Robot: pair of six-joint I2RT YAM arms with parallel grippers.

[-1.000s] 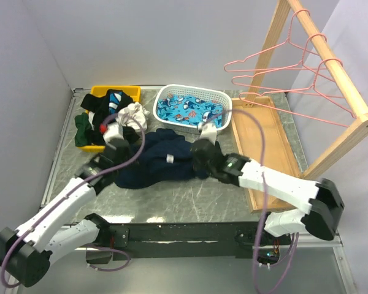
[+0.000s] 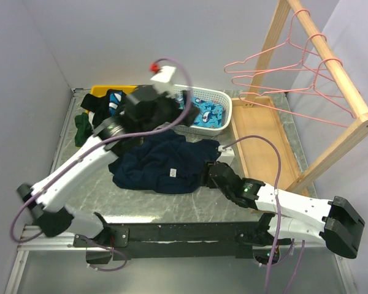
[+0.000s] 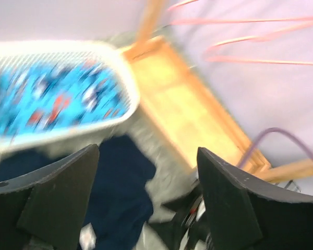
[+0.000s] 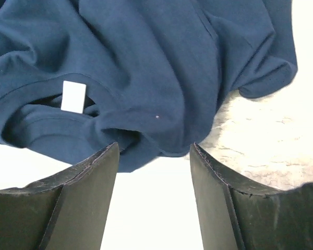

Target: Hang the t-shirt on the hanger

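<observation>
A dark navy t-shirt point(image 2: 172, 171) lies crumpled on the grey table, its white label visible in the right wrist view. My left gripper point(image 2: 178, 101), blurred and raised over the middle, stands open; in the left wrist view nothing is between its fingers. My right gripper point(image 2: 211, 173) is at the shirt's right edge; in the right wrist view its fingers are apart above the cloth, with nothing between them. Pink hangers point(image 2: 282, 68) hang from the wooden rack point(image 2: 331, 61) at the right.
A yellow bin point(image 2: 98, 90) of clothes stands at back left. A white basket point(image 2: 218, 127) with blue patterned cloth is at the back middle. A wooden tray point(image 2: 264, 147) lies under the rack. Grey table shows in front of the shirt.
My left arm has swung up and right from beside the shirt and is now blurred high over it. My right gripper has moved slightly right and toward the front.
</observation>
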